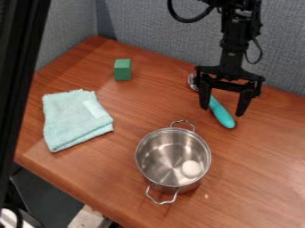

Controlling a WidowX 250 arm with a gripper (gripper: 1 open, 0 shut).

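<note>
My black gripper (223, 102) is low over a spoon with a turquoise handle (222, 113), at the back right of the wooden table. Its two fingers stand apart, open, on either side of the spoon; whether they touch it I cannot tell. The spoon's metal head is mostly hidden behind the gripper. A steel pot (159, 157) with two handles stands at the front centre, a small white round item (191, 168) inside it.
A folded pale blue cloth (74, 119) lies at the left, and a green block (123, 69) sits at the back left. The table (251, 178) is clear at the right front. A grey padded wall runs along the back.
</note>
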